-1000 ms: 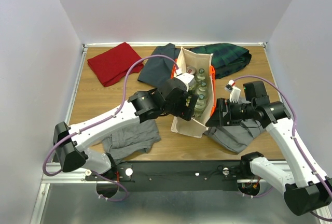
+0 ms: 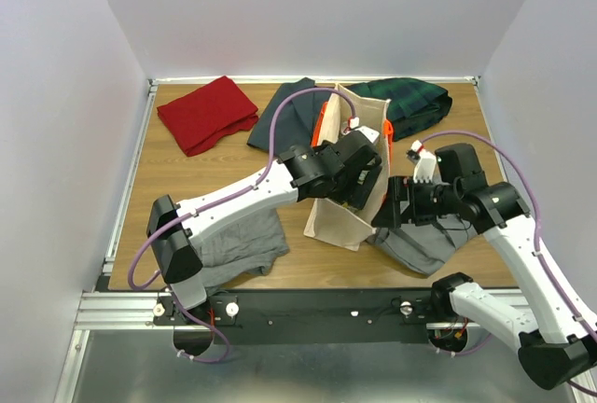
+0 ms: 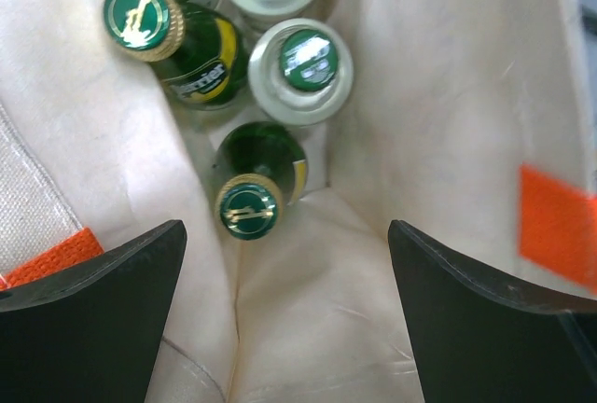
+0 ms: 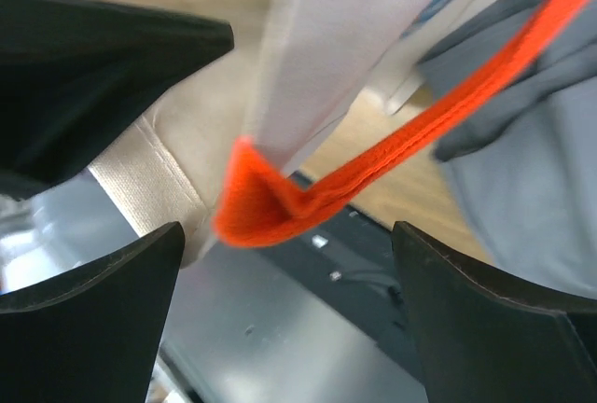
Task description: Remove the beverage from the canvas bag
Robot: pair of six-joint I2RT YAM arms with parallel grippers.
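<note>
The cream canvas bag stands open at mid-table. Over its mouth hangs my left gripper, open, hiding most of the inside from above. Looking down inside, the left wrist view shows a green bottle just above the gap between the open fingers, untouched. Behind it are another green bottle, a clear bottle with a green cap, and more clear bottles at the top edge. At the bag's right front edge my right gripper is open; its wrist view shows the orange strap and bag edge between the fingers, not gripped.
Folded cloths lie around the bag: red at back left, dark green plaid at back right, grey at front left. Bare tabletop shows at left. In the right wrist view, a black part intrudes close by.
My left gripper has moved right and toward the back, over the bag, covering bottles that showed before. The bag has shifted slightly right at its top. My right gripper has barely moved.
</note>
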